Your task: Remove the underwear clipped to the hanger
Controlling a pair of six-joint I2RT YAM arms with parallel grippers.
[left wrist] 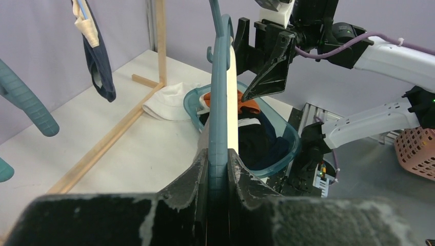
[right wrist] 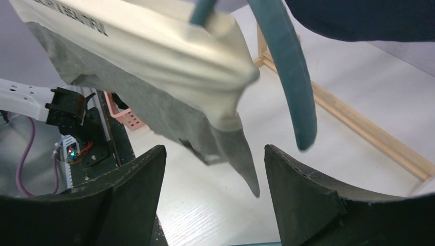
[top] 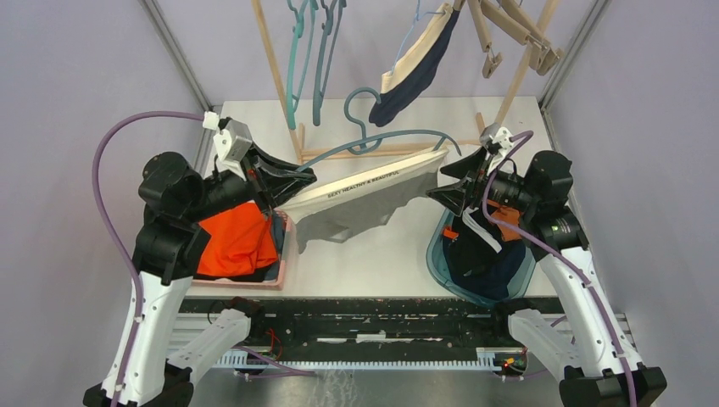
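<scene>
Grey underwear (top: 356, 212) with a cream waistband hangs from a blue-green hanger (top: 386, 136), sloping up to the right in the top view. My left gripper (top: 307, 175) is shut on the hanger's near end; in the left wrist view the hanger bar (left wrist: 219, 128) stands between its fingers. My right gripper (top: 443, 183) is open beside the far end of the hanger, fingers facing the garment. Between its fingertips in the right wrist view, the grey cloth (right wrist: 241, 154) hangs a little beyond and above. Whether anything touches it cannot be told.
A blue basket (top: 437, 263) of dark clothes stands below my right gripper, and a pink basket (top: 282, 275) with orange cloth sits at left. Navy underwear (top: 415, 85), wooden clips (top: 534, 38) and other hangers (top: 298, 59) hang from above.
</scene>
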